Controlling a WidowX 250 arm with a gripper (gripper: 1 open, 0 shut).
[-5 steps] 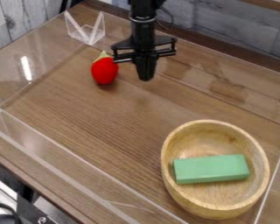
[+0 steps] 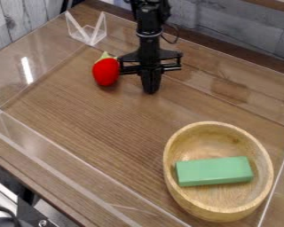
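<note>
My black gripper (image 2: 149, 78) reaches down from the top middle to the wooden table, its fingertips low just right of a red object (image 2: 106, 72). The fingers look close together; whether anything thin is between them is too small to tell. A small yellowish-green item peeks out behind the red one. A green block (image 2: 213, 171) lies in a round wooden bowl (image 2: 198, 137) at the lower right.
The middle and back right of the wooden table are clear. A pale wall borders it at the upper left, a wooden edge at the back right.
The gripper has shifted slightly and now sits lower, nearer the table beside the red object. The red object, bowl and green block look unmoved.
</note>
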